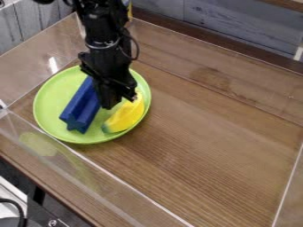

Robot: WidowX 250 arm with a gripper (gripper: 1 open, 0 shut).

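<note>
A green plate [52,93] sits at the left of the wooden table. On it lie a blue bar-shaped object [80,108] on the left side and a yellow, elongated object [126,113] on the right. My black gripper [112,96] is low over the plate, between the two objects and close to the blue one. Its fingers are dark and overlap, and it looks shut; I see nothing clearly held between them.
The table [207,133] is clear to the right. A low wall [236,35] runs along the back, and table edges border the left and front. A cable shows at the lower left.
</note>
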